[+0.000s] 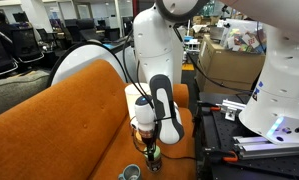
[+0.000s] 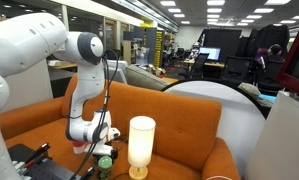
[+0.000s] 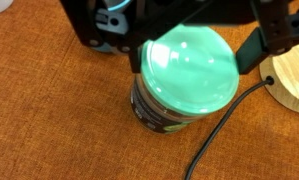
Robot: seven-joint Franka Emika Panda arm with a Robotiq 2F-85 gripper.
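Observation:
A jar with a pale green lid (image 3: 192, 72) fills the middle of the wrist view, its dark labelled side (image 3: 154, 112) showing below. Open, my gripper has one finger on either side of the lid, close to its edge; whether they touch it I cannot tell. In exterior view 1 the jar (image 1: 154, 160) stands on the orange seat under my gripper (image 1: 149, 150), partly hidden by it. Exterior view 2 shows the green lid (image 2: 105, 163) just below the hand.
Beside the jar stands a grey-blue cup (image 1: 131, 173). A lamp with a white shade (image 2: 141, 140) is close by, its round wooden base (image 3: 289, 80) near the right finger. A black cable (image 3: 224, 120) runs past the jar. The orange sofa backrest (image 1: 59, 110) rises behind.

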